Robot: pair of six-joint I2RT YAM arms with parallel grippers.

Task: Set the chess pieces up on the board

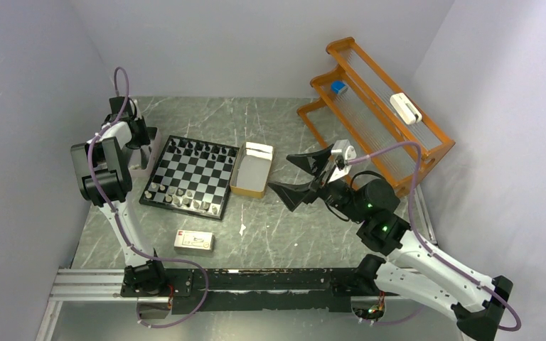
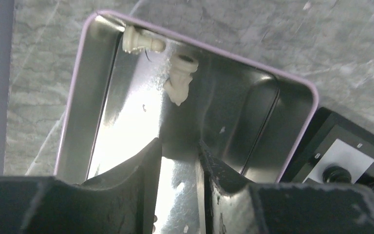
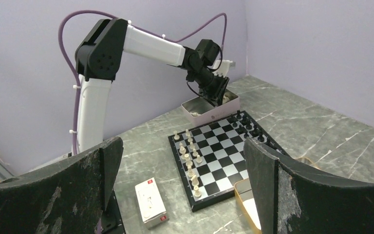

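Note:
The chessboard [image 1: 189,176] carries black pieces along its back side and white ones along the front. At its left is a pink-rimmed metal tray [image 2: 292,78]; in the left wrist view it holds two white pieces, one lying [image 2: 143,41] in a corner, another [image 2: 179,78] nearer the middle. My left gripper is over the tray, part open, with the pieces ahead of its fingertips and none visibly held. My right gripper [image 1: 295,176] stands open and empty, raised right of the board.
An open box [image 1: 252,170] adjoins the board's right side. A small white box [image 1: 194,241] lies in front of it. A wooden rack [image 1: 377,114] stands at the back right. The table centre behind the board is clear.

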